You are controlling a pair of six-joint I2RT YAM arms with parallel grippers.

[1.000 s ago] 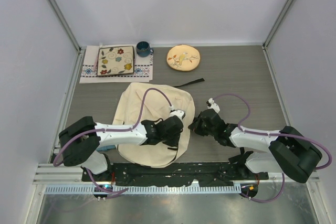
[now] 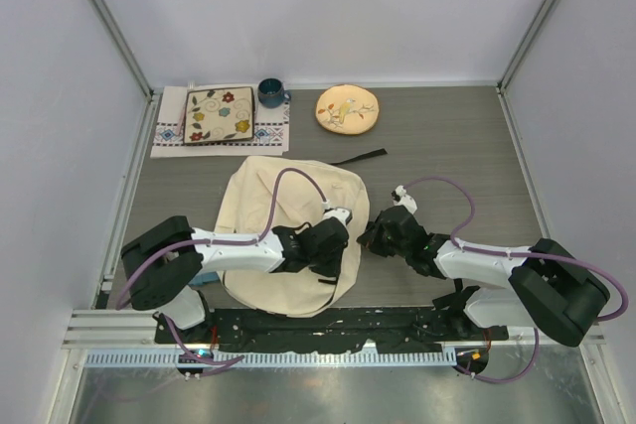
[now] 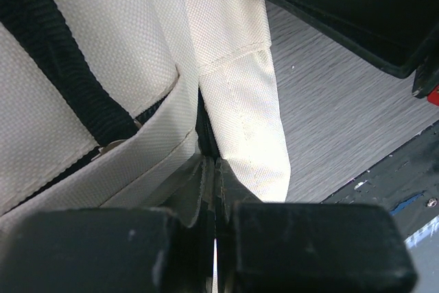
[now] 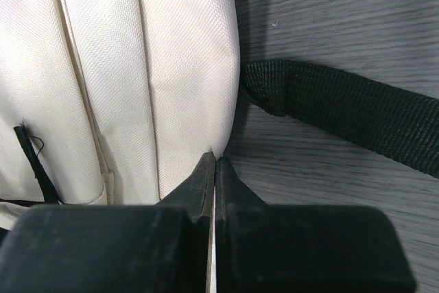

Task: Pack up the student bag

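Note:
The cream canvas bag (image 2: 254, 196) lies flat across the left and middle of the table, with black straps and zips. My left gripper is shut over the bag's right part, its fingertips at a dark strip between two cream fabric folds; whether anything is between them is hard to see. My right gripper is shut at the bag's right edge, fingertips against the cream fabric, with no clear thickness between them. A black strap (image 4: 350, 108) lies on the table beside that edge.
At the back are a patterned mat (image 2: 270, 141) with a flowered case (image 2: 219, 115), a blue mug (image 2: 271, 92) and a round bird-decorated pad (image 2: 347, 109). The right side of the table is clear behind my right arm.
My left arm has shifted very slightly over the bag. The right arm and the bag look the same.

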